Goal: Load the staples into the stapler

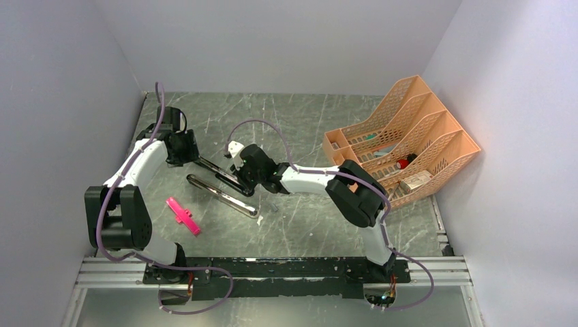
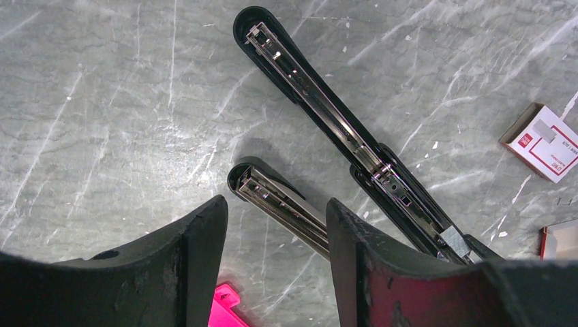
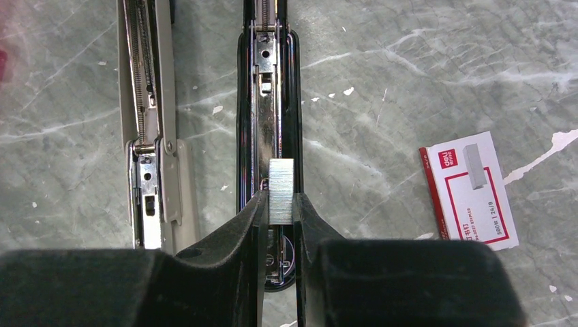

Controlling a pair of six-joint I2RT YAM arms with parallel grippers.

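Note:
The black stapler (image 2: 327, 112) lies opened out flat, its metal channel facing up. In the right wrist view a silver staple strip (image 3: 281, 178) lines up lengthwise with that channel, over or in its near end; how deep it sits cannot be told. My right gripper is shut on the strip's lower part, a finger against each side. A second, grey-taupe stapler (image 1: 221, 195) lies opened out beside the black one. My left gripper stands open near the far end of the black stapler, nothing between its fingers.
A white-and-red staple box (image 3: 472, 191) lies right of the black stapler. A pink plastic piece (image 1: 183, 216) rests front left. An orange organizer (image 1: 446, 153) stands at the right. A small grey piece (image 1: 275, 208) lies near the staplers; the front-middle surface is clear.

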